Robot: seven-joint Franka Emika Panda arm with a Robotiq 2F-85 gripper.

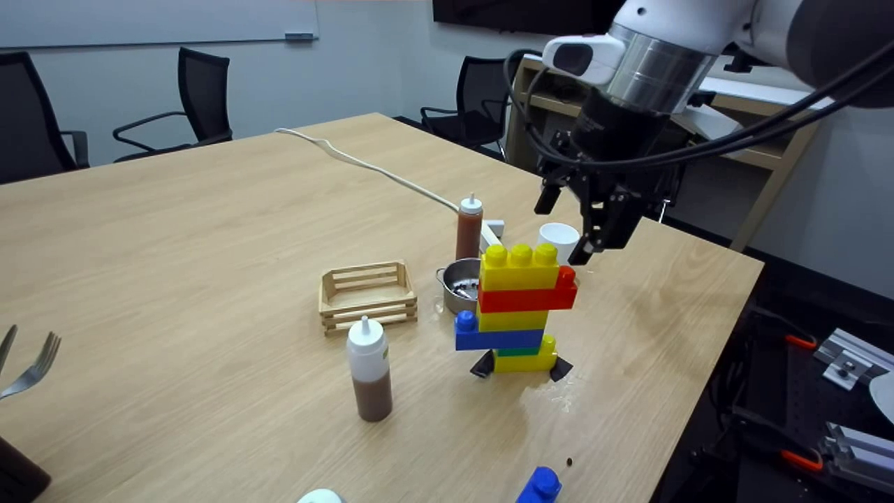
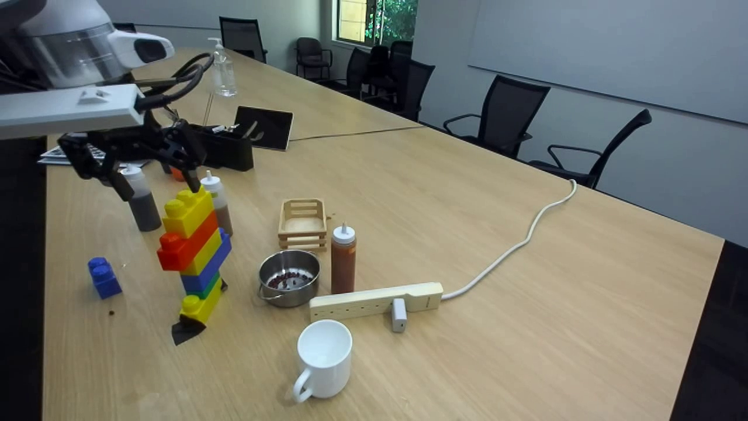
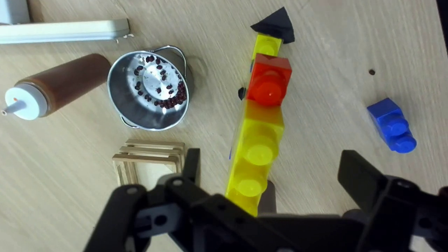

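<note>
A tower of toy bricks [image 1: 513,322] in yellow, red, blue and green stands upright on the table, with black tape pieces at its base. My gripper is open above the table, nothing held between its fingers. Looking down in the wrist view, the tower's yellow top brick [image 3: 259,152] shows between the two fingers, with clearance on both sides. In exterior view 2 the gripper [image 2: 160,186] appears around the height of the tower's top; the exact gap cannot be judged. A loose blue brick [image 3: 392,126] lies apart on the table.
Close to the tower are a steel pot [image 2: 288,278] with dark beans, a wooden crate [image 1: 367,297], a red-brown sauce bottle [image 2: 343,259] and a white mug [image 2: 324,358]. A power strip [image 2: 378,302] lies behind the pot. Another bottle [image 1: 369,369] stands near the crate.
</note>
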